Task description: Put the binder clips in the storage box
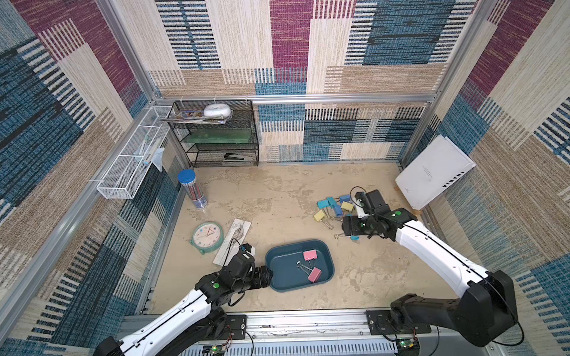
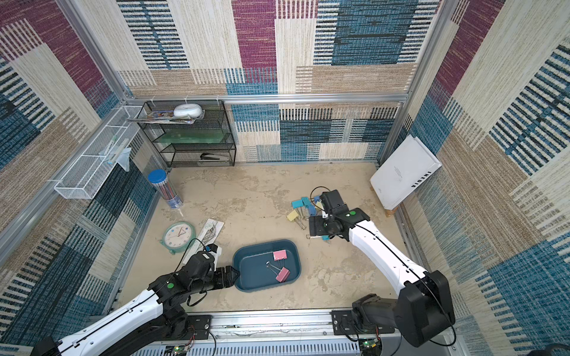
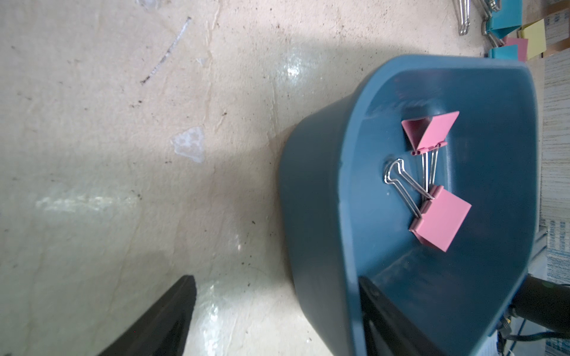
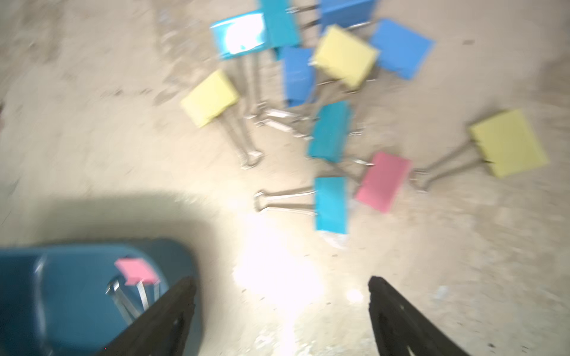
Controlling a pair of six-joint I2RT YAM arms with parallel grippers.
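The dark blue storage box [image 1: 286,287] holds two pink binder clips, one [image 3: 440,218] flat on its face and the other [image 3: 431,131] near the far end. My left gripper stands open astride the box's left wall, one finger inside and one outside, with gaps to the wall. My right gripper is open and empty over the table, to the box's right. Before it lie loose binder clips: a teal one [image 4: 330,204], a pink one [image 4: 383,181], a yellow one [image 4: 508,142], and a cluster of teal, blue and yellow, including a yellow one [image 4: 210,98].
A round green-rimmed clock [image 1: 207,236] and a white board [image 1: 232,240] lie left of the box. Behind them stands a blue-lidded jar [image 1: 193,188]. A mesh shelf [image 1: 219,133] is at the back, a white box [image 1: 435,172] at the right. The back of the table is otherwise bare.
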